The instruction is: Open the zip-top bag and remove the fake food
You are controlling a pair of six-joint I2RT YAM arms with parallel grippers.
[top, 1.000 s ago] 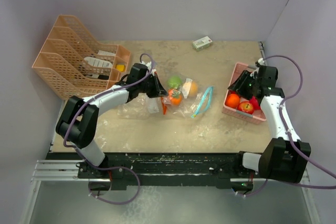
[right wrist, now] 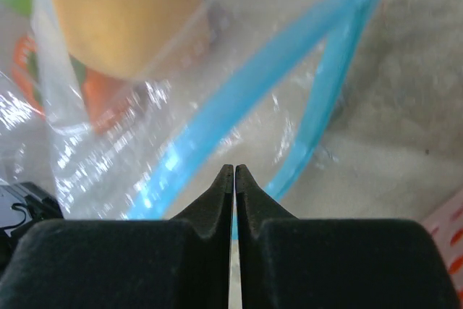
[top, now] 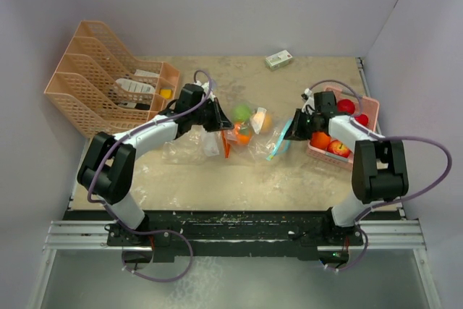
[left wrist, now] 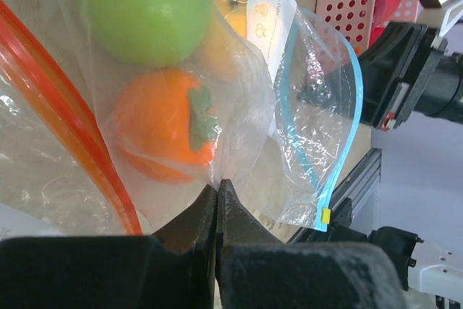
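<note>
A clear zip top bag (top: 260, 146) lies mid-table, holding a green fruit (left wrist: 134, 9), an orange one (left wrist: 159, 117) and a yellow one (right wrist: 126, 12). My left gripper (top: 223, 127) is shut at the bag's near side beside the orange-edged bag strip (left wrist: 69, 121), in a pinch of plastic or against it; I cannot tell which. My right gripper (top: 289, 135) is shut at the bag's open, blue-zippered end (right wrist: 210, 135), nothing visible between its fingers.
A pink basket (top: 325, 157) of red and orange fruit sits at the right. A tan slotted organizer (top: 87, 70) stands at the left and a small box (top: 278, 59) at the back. The front table area is clear.
My right gripper has moved left from over the pink basket to the blue-zippered end of the bag and is now shut. The left arm stays in place.
</note>
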